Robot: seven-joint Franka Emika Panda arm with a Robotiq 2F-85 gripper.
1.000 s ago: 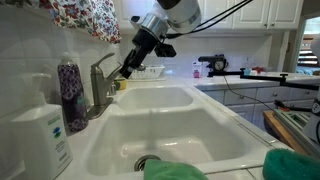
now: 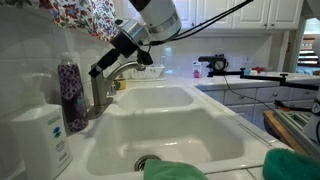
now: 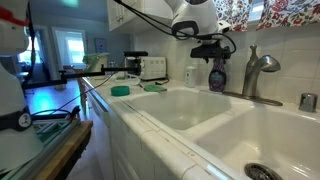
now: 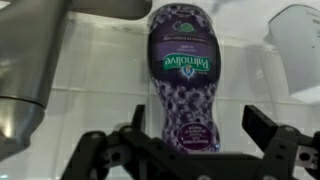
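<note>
A dark purple Palmolive bottle [image 4: 185,75] fills the middle of the wrist view, in front of the tiled wall. My gripper is open, its two fingers at either side of the bottle's lower part in that view, and nothing is held. In exterior view 1 the bottle [image 2: 72,95] stands behind the sink by the wall, and the gripper [image 2: 94,72] is above and to its right. From the other side, the bottle [image 3: 217,76] shows below the arm's end. Whether the fingers touch it cannot be told.
The metal faucet [image 2: 103,88] stands close to the bottle. A white soap bottle [image 2: 43,135] is at the near left. The white double sink [image 2: 190,135] lies below, with a green cloth [image 2: 172,171] at its front edge.
In exterior view 1 the arm and gripper have moved left toward the wall and the purple bottle, over the faucet. The bottle has stayed in place.
</note>
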